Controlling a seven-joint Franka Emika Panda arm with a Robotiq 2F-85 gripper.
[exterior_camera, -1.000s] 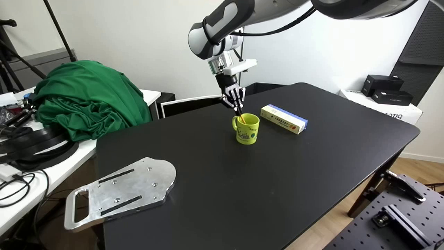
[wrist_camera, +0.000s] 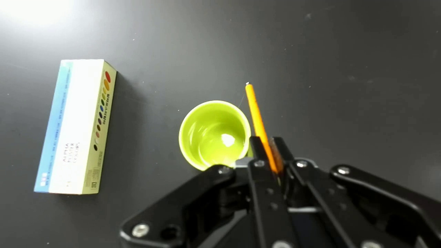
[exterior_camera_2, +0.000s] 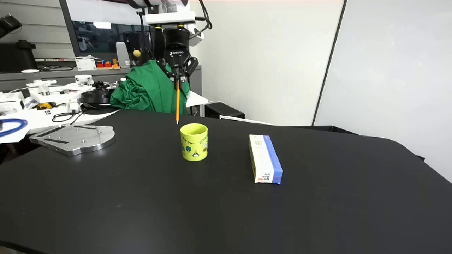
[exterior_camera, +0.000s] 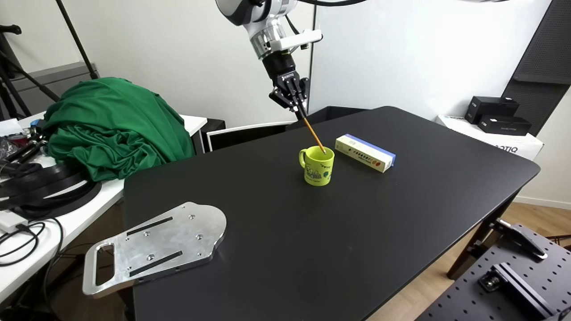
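Note:
A thin orange stick (exterior_camera: 313, 131), like a pencil or brush, is clamped in my gripper (exterior_camera: 299, 110), which is shut on its upper end. In exterior view 2 the orange stick (exterior_camera_2: 178, 106) hangs nearly upright, its tip above and a little left of the mug's rim. The yellow-green mug (exterior_camera_2: 194, 143) stands upright on the black table, with printed figures on its side. From the wrist view, the inside of the mug (wrist_camera: 213, 132) looks empty; the stick (wrist_camera: 258, 115) passes beside its rim, and my gripper covers part of the mug's edge.
A white and blue paint box (exterior_camera: 365, 152) lies beside the mug. A silver metal plate (exterior_camera: 160, 240) rests at the table's left edge. Green cloth (exterior_camera: 115, 123) is heaped on a side table. Much of the black table (exterior_camera: 321, 246) is bare.
My gripper has risen, carrying the orange stick up with it. A second ago the stick's lower part was inside the mug; now its tip is above the rim. The mug has barely shifted.

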